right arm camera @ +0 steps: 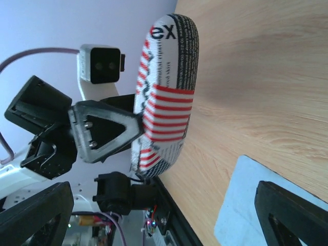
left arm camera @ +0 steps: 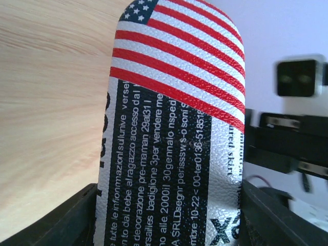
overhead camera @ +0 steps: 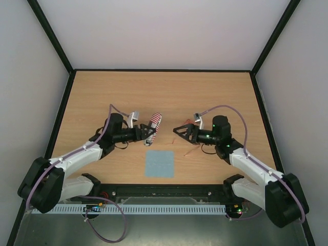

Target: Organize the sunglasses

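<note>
A glasses case (overhead camera: 154, 128) with American-flag stripes, stars and printed lettering is held in my left gripper (overhead camera: 146, 132); it fills much of the left wrist view (left arm camera: 171, 138). In the right wrist view the case (right arm camera: 166, 92) stands at the upper middle in the left gripper. My right gripper (overhead camera: 179, 131) faces it across a short gap, open, its two fingers at the bottom corners of its wrist view. Red sunglasses (overhead camera: 189, 121) lie on the table, partly hidden under the right gripper.
A light blue square cloth (overhead camera: 159, 164) lies at the front middle of the wooden table (overhead camera: 113, 87). The back of the table is clear. Dark frame rails run along the edges.
</note>
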